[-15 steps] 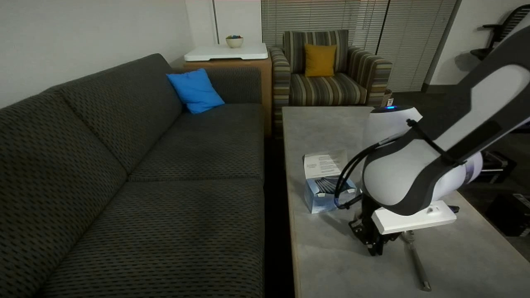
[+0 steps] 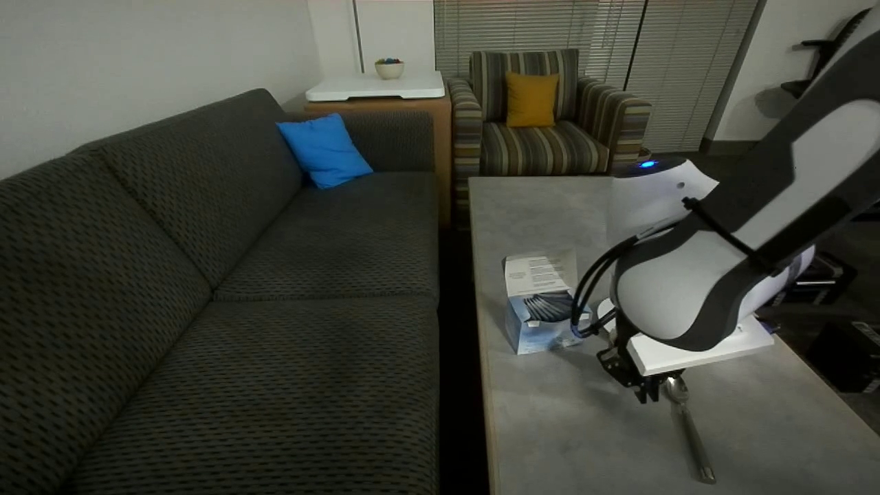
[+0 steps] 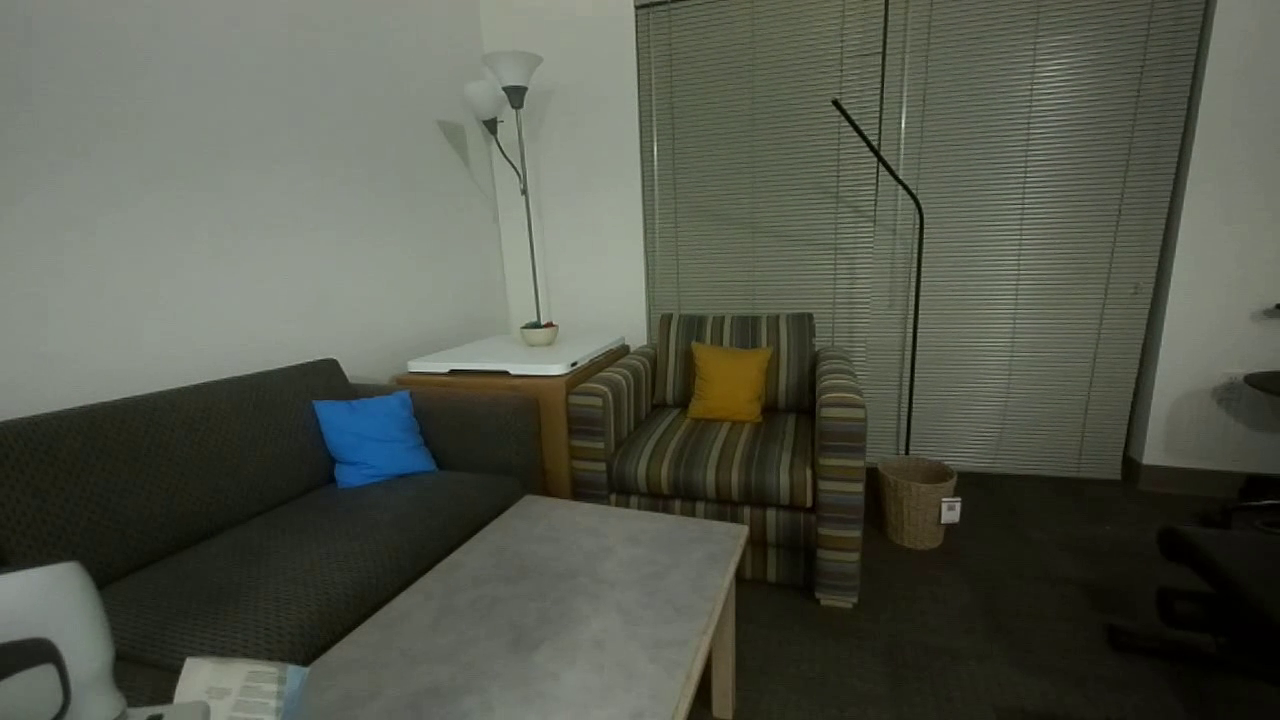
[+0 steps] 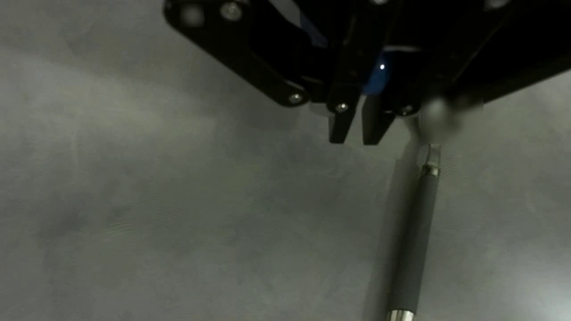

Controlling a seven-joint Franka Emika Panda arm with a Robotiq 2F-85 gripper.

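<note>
Above the coffee table, my gripper point(image 2: 647, 396) points downward, its fingertips close together with a narrow gap. In the wrist view, a small glossy blue object point(image 4: 378, 77) shows between the dark fingers of the gripper; most of it is hidden, so its shape is unclear. A spoon point(image 2: 694, 437) lies on the table just right of the gripper, its bowl near the fingers. Its dark handle point(image 4: 417, 240) runs down the right side of the wrist view. Behind and left of the gripper stands an open light-blue box point(image 2: 540, 326) with dark striped contents and its flap raised.
The grey table point(image 2: 561, 437) is bare in front of and left of the gripper. A dark sofa point(image 2: 330, 363) runs along its left side, with a blue pillow point(image 2: 326, 151). At the far end is a striped armchair point(image 2: 544, 147) with a yellow pillow point(image 2: 531, 100).
My gripper has moved up and slightly to the right, closer to the spoon's bowl in the exterior view. The spoon and the box stay where they were.
</note>
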